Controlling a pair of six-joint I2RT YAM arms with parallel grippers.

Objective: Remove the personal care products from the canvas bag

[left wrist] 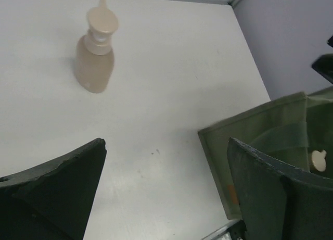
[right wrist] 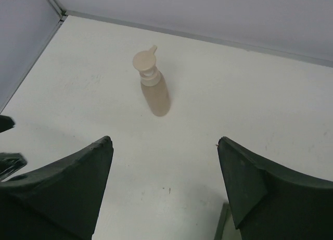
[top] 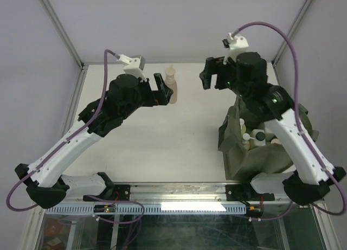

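Observation:
A beige pump bottle (top: 170, 86) stands upright on the white table, apart from both grippers; the left wrist view also shows this pump bottle (left wrist: 94, 58), as does the right wrist view. My left gripper (top: 156, 91) is open above the table, just left of the bottle in the top view, its fingers empty. To the right of the bottle, my right gripper (top: 212, 74) hangs open with nothing in it. The olive canvas bag (top: 234, 147) gapes at the right; inside lie a white bottle with a dark cap (top: 258, 137) and several pale items, partly hidden by my right arm.
Bare white tabletop (top: 162, 144) spreads across the middle and left. The bag takes up the right side, with its flap (left wrist: 260, 125) reaching toward the left gripper's side. Grey walls (top: 179, 22) enclose the table.

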